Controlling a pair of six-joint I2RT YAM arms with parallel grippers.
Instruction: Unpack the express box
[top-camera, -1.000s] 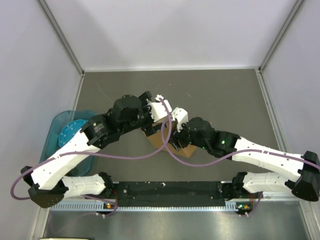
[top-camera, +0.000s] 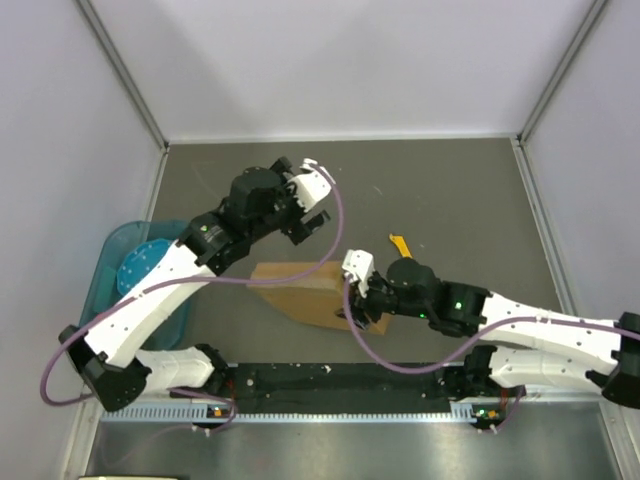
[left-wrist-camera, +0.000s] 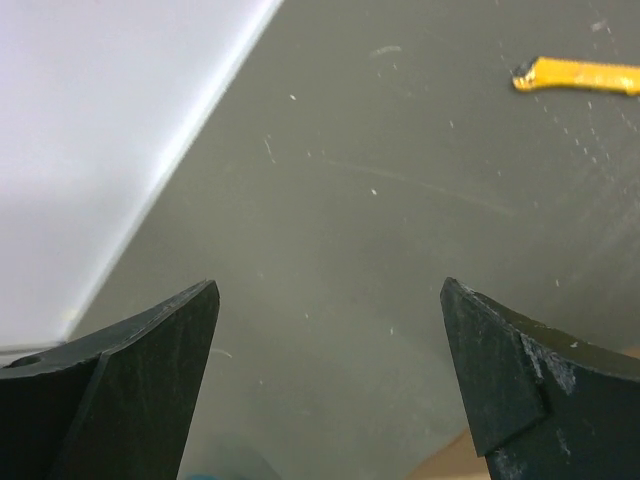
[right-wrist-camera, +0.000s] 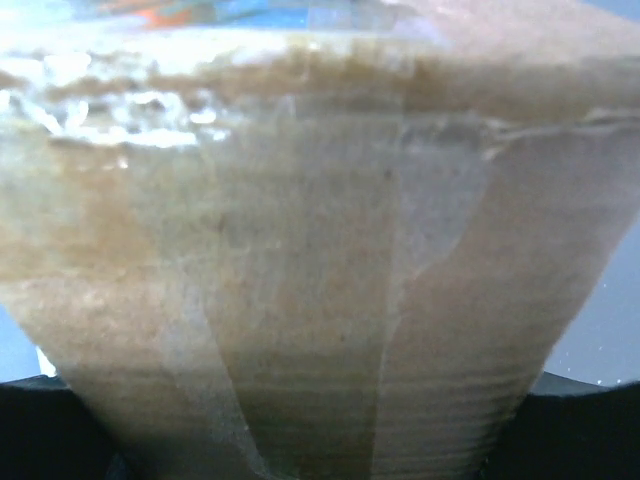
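The brown cardboard box is at the front middle of the table, partly covered by the right arm. My right gripper is shut on the box's right part. In the right wrist view, the taped cardboard fills the space between dark fingers. Shiny, torn-looking tape runs along its upper edge, with blurred colours beyond. My left gripper stands open and empty over bare table, behind the box in the top view. A corner of the box shows below its right finger. Whatever the box contains cannot be made out.
A yellow cutter lies on the table behind the right gripper; the left wrist view shows its end. At the left wall stands a teal bin with a blue dotted item. The back and right of the table are clear.
My right gripper and the box have come toward the front edge, and more of the box and the yellow cutter now show. The left gripper has moved back and left, away from the box.
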